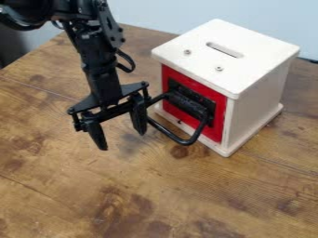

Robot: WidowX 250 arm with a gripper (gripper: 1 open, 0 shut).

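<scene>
A white wooden box (250,62) with a slot in its top stands at the right. Its red front (176,77) carries a black panel (196,100) with a black U-shaped handle (187,138) sticking out low toward the lower left. My black gripper (117,125) hangs open to the left of the handle, fingers pointing down, with nothing between them. Its right finger is close to the handle's left end; whether they touch I cannot tell.
The brown wooden table (149,195) is bare in front and to the left. A pale wall runs behind it at the top.
</scene>
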